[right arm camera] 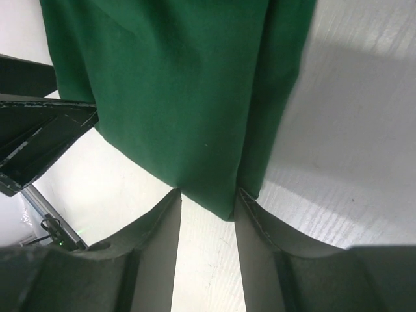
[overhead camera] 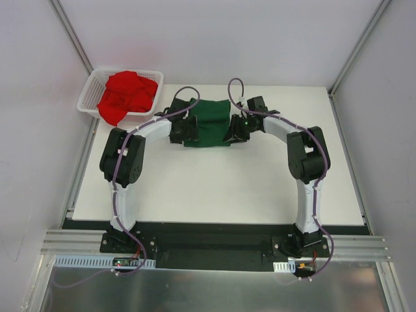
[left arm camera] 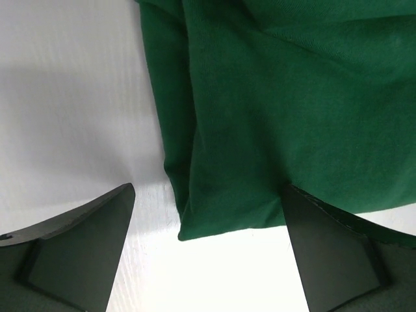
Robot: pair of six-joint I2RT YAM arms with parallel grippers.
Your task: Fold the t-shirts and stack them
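A green t-shirt, folded into a rough rectangle, lies flat near the back of the white table. My left gripper is open over its near left corner, with a finger over the cloth and the other beyond its left edge. At the near right corner of the shirt, my right gripper has its fingers close together but part open, around the corner's edge. Whether they touch the fabric is hard to tell. A red garment lies heaped in the white basket.
The basket stands at the back left, its rim close to the left arm. The front and right of the table are bare. In the right wrist view the left gripper's fingers show close by.
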